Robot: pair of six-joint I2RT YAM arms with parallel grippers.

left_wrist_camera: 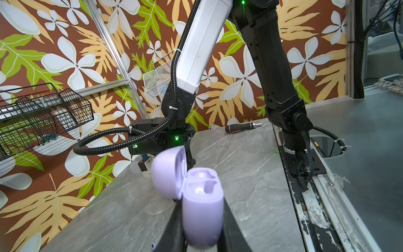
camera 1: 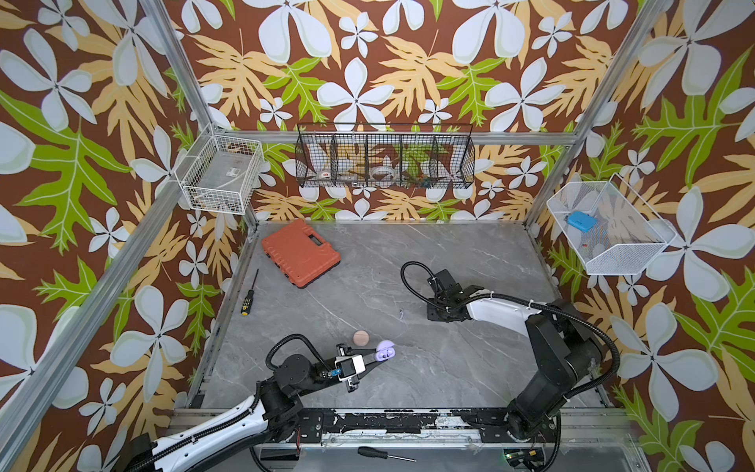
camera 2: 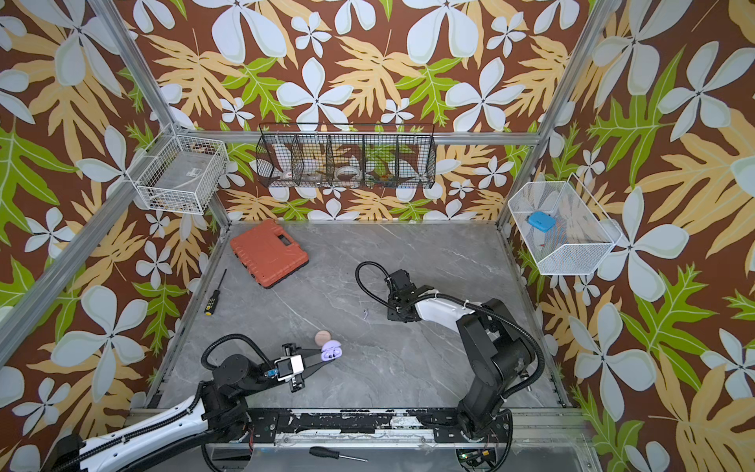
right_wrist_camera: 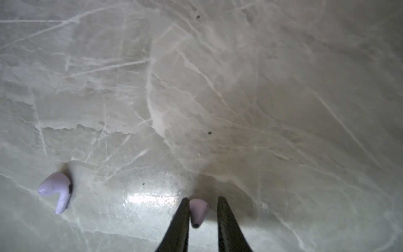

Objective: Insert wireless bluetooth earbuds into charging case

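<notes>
Held upright above the table is the lilac charging case [left_wrist_camera: 203, 205], lid swung open; my left gripper is shut on its body. Its earbud slots look empty in the left wrist view. In the right wrist view one lilac earbud [right_wrist_camera: 198, 210] sits between the parted fingers of my right gripper, close to the left finger; whether they touch is unclear. Another lilac earbud [right_wrist_camera: 57, 189] lies on the table off to the left. My right gripper points straight down and stands part open.
An orange toolbox [camera 1: 300, 251] rests at the back left, with a screwdriver [camera 1: 248, 302] beside it. A round tan disc [camera 1: 361, 338] lies close to the case. The grey table [camera 1: 377, 259] is clear toward the back right.
</notes>
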